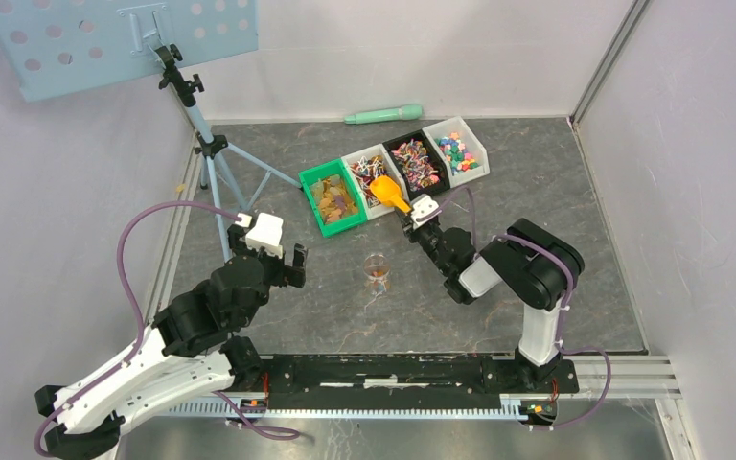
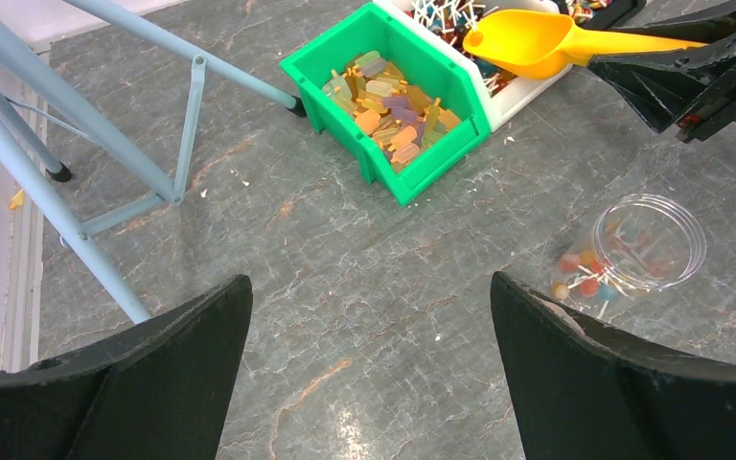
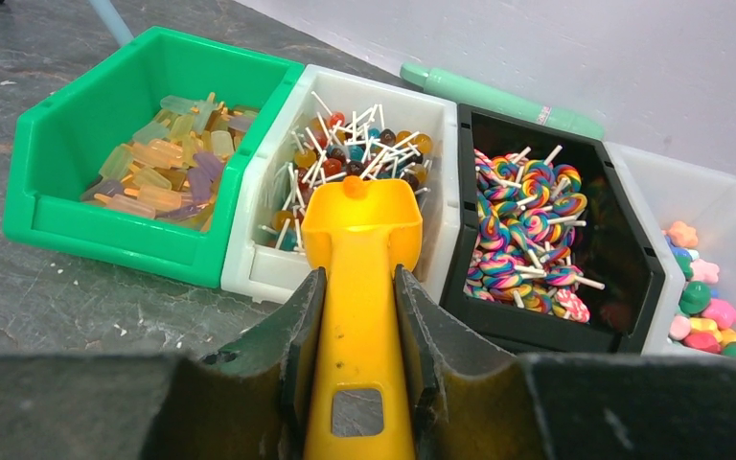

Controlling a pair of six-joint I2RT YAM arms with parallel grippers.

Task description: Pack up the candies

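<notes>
A yellow scoop (image 3: 355,297) is held in my right gripper, shut on its handle, its head over the white bin of stick lollipops (image 3: 261,220) with an orange ball candy visible at it. A green bin (image 3: 67,172) holds popsicle-shaped candies; a black bin (image 3: 623,278) holds swirl lollipops; a right white bin (image 3: 690,182) holds colourful candies. A clear jar (image 2: 652,235) with some lollipops lies in front of the bins. My left gripper stands open and empty over bare floor, left of the jar.
A blue tripod stand (image 1: 216,177) occupies the back left. A mint cylinder (image 1: 383,115) lies behind the bins along the wall. The floor (image 1: 326,316) is clear around the jar and at the far right.
</notes>
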